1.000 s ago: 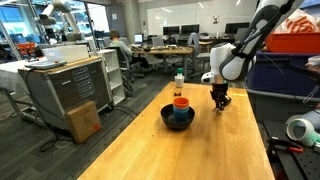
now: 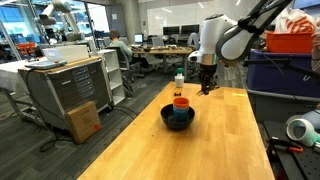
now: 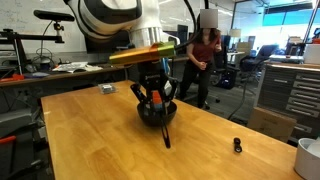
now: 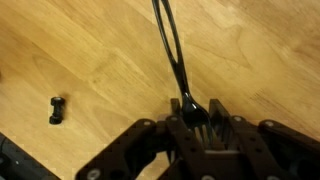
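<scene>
My gripper is shut on a slim black fork [image 4: 178, 60] with a long shaft; the tined end is held. In exterior view 2 the same utensil [image 3: 167, 131] hangs down from the gripper [image 3: 155, 103], above the wooden table. Exterior view 1 shows the gripper [image 2: 206, 88] raised over the table's far right part. A black bowl [image 2: 176, 123] stands on the table with a red cup [image 2: 181, 102] and a blue cup [image 2: 180, 113] stacked in it. From exterior view 2, the gripper partly covers the bowl [image 3: 148, 115].
A small black piece [image 4: 57, 110] lies alone on the table, also visible as a dark piece [image 3: 237, 145] in exterior view 2. A white bottle [image 2: 179, 85] stands behind the bowl. The near part of the table [image 2: 190, 160] is clear.
My arm has risen from low over the far right of the table and shifted somewhat left in exterior view 1. The bowl and cups have stayed where they were.
</scene>
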